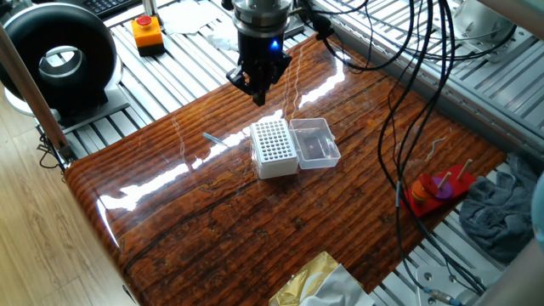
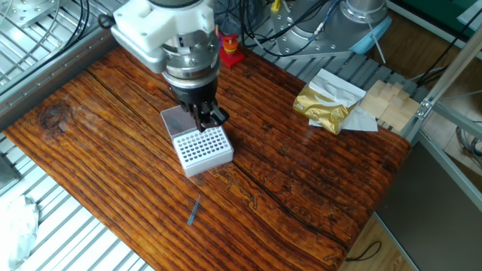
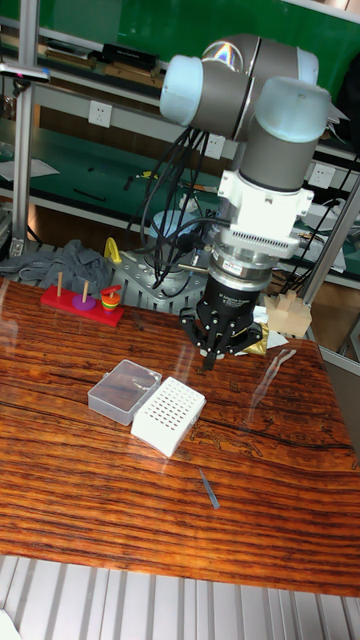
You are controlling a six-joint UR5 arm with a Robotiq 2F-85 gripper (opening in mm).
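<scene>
A white tube rack (image 1: 274,150) with rows of holes sits on the wooden table, its clear lid (image 1: 314,143) opened out flat beside it. A thin blue-grey stick-like piece (image 2: 194,210) lies on the wood a short way from the rack; in exterior view 3 the same piece (image 3: 209,489) lies in front of the rack. My black gripper (image 1: 259,100) hangs above the table, pointing down and apart from the rack. Its fingers come together at the tip, and nothing shows between them. In exterior view 3 the gripper (image 3: 209,361) is above and right of the rack.
A red peg toy (image 3: 83,304) with coloured rings stands at the table's edge, near a grey cloth (image 1: 501,208). A gold and white packet (image 2: 327,105) and wooden blocks (image 2: 390,104) lie at another edge. Black cables (image 1: 408,110) hang over one side. Much of the tabletop is bare.
</scene>
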